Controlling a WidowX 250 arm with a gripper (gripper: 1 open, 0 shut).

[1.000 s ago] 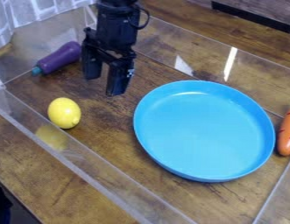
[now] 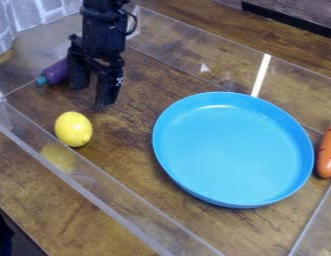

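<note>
My black gripper (image 2: 93, 85) hangs at the upper left, low over the wooden table, its fingers apart and open. It is beside a purple eggplant (image 2: 54, 72), which it partly hides; whether they touch I cannot tell. A yellow lemon-like object (image 2: 73, 128) lies nearer the camera, below the gripper. A large blue plate (image 2: 232, 150) fills the right middle.
An orange carrot-like object (image 2: 328, 152) sits at the right edge. Clear plastic walls border the work area. Bare wood (image 2: 181, 70) is free at the top middle and the lower left.
The gripper has moved left toward the eggplant, now covering part of it. The other objects have not visibly moved.
</note>
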